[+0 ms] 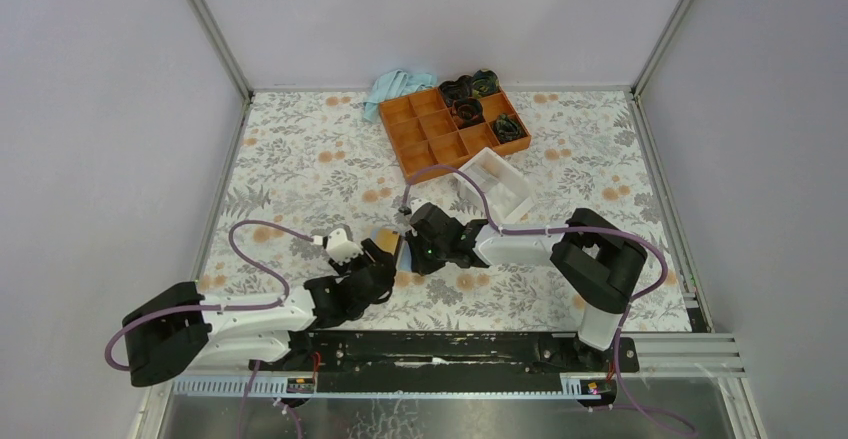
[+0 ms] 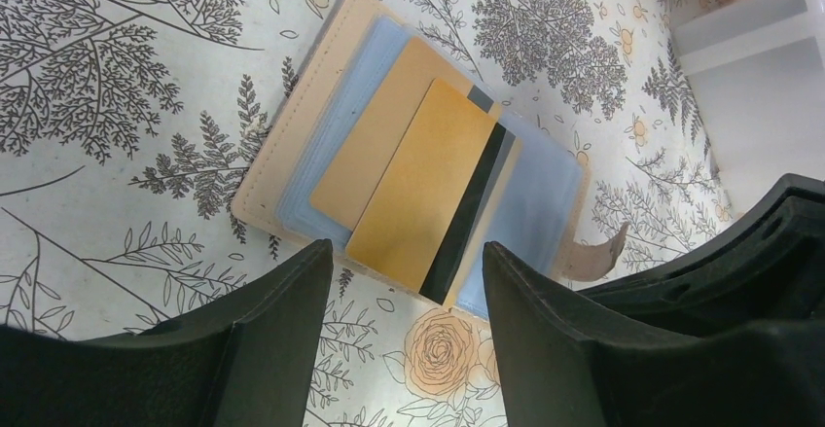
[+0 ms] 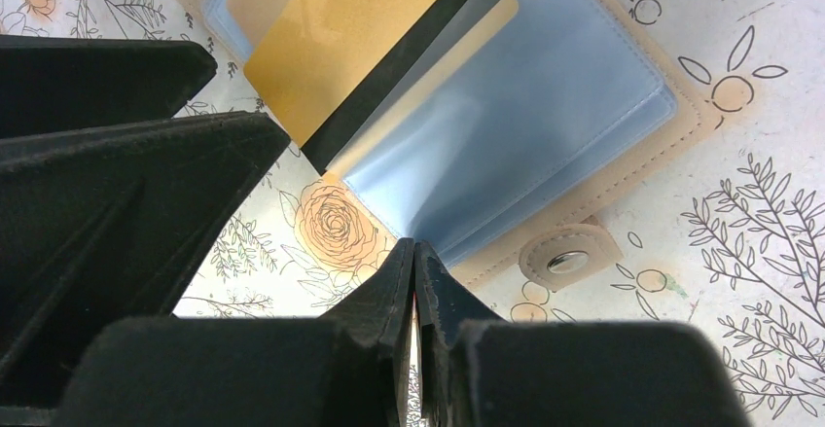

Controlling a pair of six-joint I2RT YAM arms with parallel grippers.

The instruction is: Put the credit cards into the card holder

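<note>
The open card holder (image 2: 261,194), tan with blue sleeves, lies on the table in both wrist views. A gold card (image 2: 423,174) with a black band lies across its middle; a paler card-shaped area (image 2: 365,155) shows beside it. How far either sits in a sleeve, I cannot tell. My left gripper stands open over the holder's near edge, with nothing between its fingers. At the lower edge of the blue sleeve (image 3: 545,125) is my right gripper, its fingertips close together; whether they pinch that edge does not show.
A snap tab (image 3: 569,254) sticks out from the holder's side. Beyond stand a white box (image 1: 495,184) and an orange divided tray (image 1: 420,139) with dark coiled items. The two grippers are close together; the table's left side is free.
</note>
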